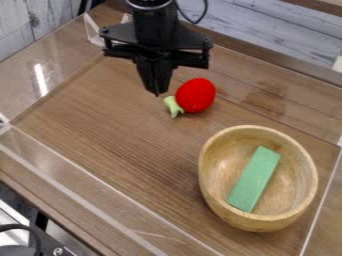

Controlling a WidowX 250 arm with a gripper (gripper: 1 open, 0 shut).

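Observation:
My gripper (158, 77) hangs over the upper middle of the table, shut, with nothing seen between its fingers. Just to its lower right lie a red round object (197, 94) and a small light green piece (173, 107). At the lower right a wooden bowl (211, 182) holds a green bar (254, 180).
The wooden table (100, 165) is clear on the left and in the lower middle. Walls or rims bound it at the upper left and along the back. A dark cable shows at the bottom left corner.

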